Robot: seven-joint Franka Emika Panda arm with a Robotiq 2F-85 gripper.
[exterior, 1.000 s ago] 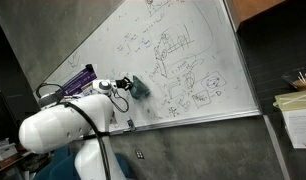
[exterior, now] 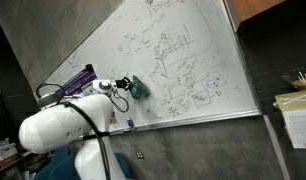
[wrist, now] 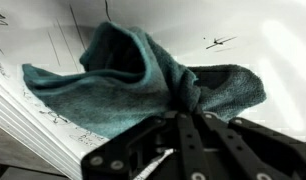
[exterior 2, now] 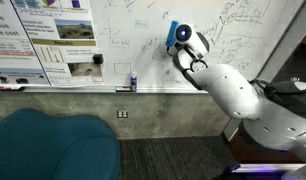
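A crumpled blue-green cloth (wrist: 118, 82) fills the middle of the wrist view, bunched where my gripper is shut on it. Behind it is the whiteboard (wrist: 233, 25), marked with several dark pen strokes. In exterior view 1 the cloth (exterior: 140, 88) is up against the left part of the whiteboard (exterior: 158, 100), with the gripper (exterior: 126, 83) at its left side. From the other side, the cloth (exterior 2: 172, 34) shows as a small blue patch by the gripper (exterior 2: 174, 45). Whether the cloth presses on the board cannot be told.
Drawings (exterior: 178, 50) and writing cover the board to the right of the cloth. Printed posters (exterior 2: 68, 40) hang on its left part. A small bottle (exterior 2: 133, 82) stands on the tray (exterior 2: 53, 92) along the lower edge. A teal chair (exterior 2: 53, 145) stands below.
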